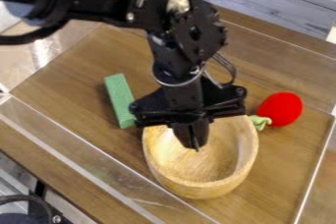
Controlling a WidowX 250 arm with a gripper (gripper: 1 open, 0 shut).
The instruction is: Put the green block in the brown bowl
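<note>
The green block (pixel 120 100) lies on the wooden table to the left of my gripper, apart from it. In front of the arm stands the brown bowl (pixel 199 176), a light wooden one with nothing visible inside. My gripper (pixel 194 140) points down over the bowl's back part, its fingertips at or above the opening; the exact height is hard to tell. The dark fingers appear close together with no object seen between them, but whether they are open or shut cannot be made out. The gripper's body hides part of the bowl's back rim.
A red vegetable-like toy (pixel 280 108) with a green stem rests right of the bowl, near its rim. Bare table (pixel 73 83) lies around the green block. Low transparent edging (pixel 79 164) runs along the table's front left, with cables beyond it.
</note>
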